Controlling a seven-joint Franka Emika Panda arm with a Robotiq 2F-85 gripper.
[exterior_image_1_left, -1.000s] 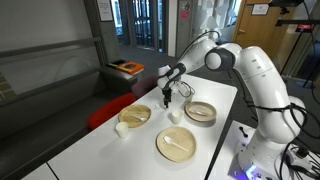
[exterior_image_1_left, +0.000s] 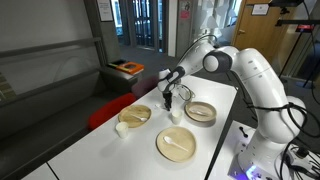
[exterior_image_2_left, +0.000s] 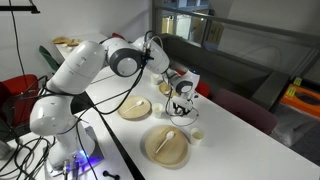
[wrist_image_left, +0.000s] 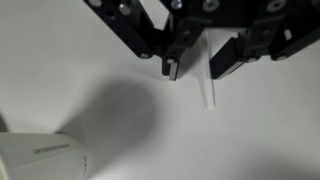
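Note:
In the wrist view my gripper is part open above the white table. A thin white stick-like piece (wrist_image_left: 209, 92) shows between the fingers, closer to the right one, with a gap on the left. Its upper part is hidden by the fingers. To the lower left lies the edge of a white cup (wrist_image_left: 45, 155), apart from the fingers. From outside, the gripper (exterior_image_1_left: 168, 106) is low over the table, beside a white cup (exterior_image_1_left: 176, 117). In the second exterior view the gripper (exterior_image_2_left: 180, 109) is low too, and the stick is too small to make out.
A tan plate (exterior_image_1_left: 182, 157) with a pale spoon lies nearer the front. Another tan plate (exterior_image_1_left: 208, 117) is to the right, and one more (exterior_image_1_left: 134, 123) to the left, beside a second white cup (exterior_image_1_left: 122, 130). The table's left front is clear.
The wrist has shifted only slightly over the last second, staying low at the same part of the table. The plates and cups have not moved.

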